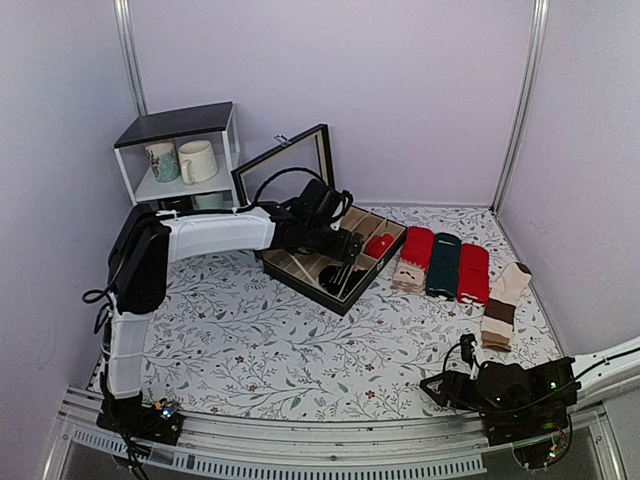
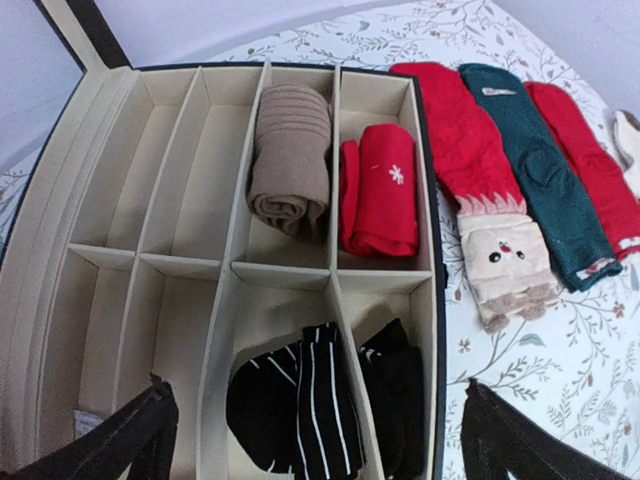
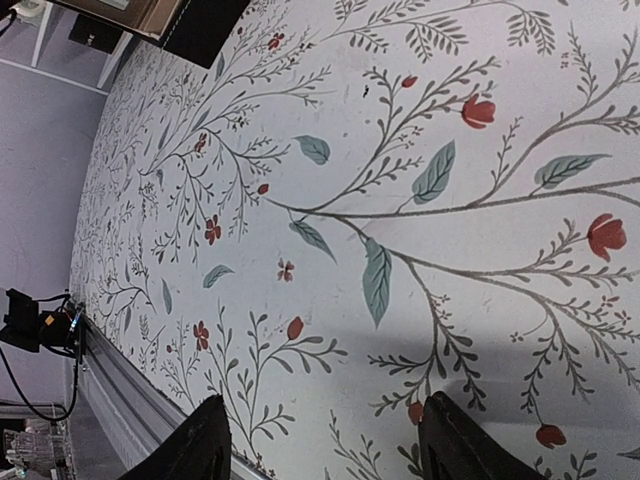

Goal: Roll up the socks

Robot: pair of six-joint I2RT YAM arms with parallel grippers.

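Observation:
In the left wrist view, a black white-striped sock roll (image 2: 325,405) and a darker black roll (image 2: 398,400) lie in neighbouring compartments of the box. A rolled brown sock (image 2: 291,150) and a folded red one (image 2: 385,190) fill two others. My left gripper (image 1: 352,246) hovers above the box, open and empty. Flat on the table to the right lie a red sock pair with a face (image 1: 413,262), a green pair (image 1: 443,264), another red pair (image 1: 473,273) and a cream-brown pair (image 1: 502,310). Near the front edge, my right gripper is open over bare table.
The divided box (image 1: 315,290) stands with its glass lid (image 1: 290,170) raised. Several compartments on its left are empty of socks. A small shelf (image 1: 180,186) with mugs is at the back left. Patterned table is clear in front of the box.

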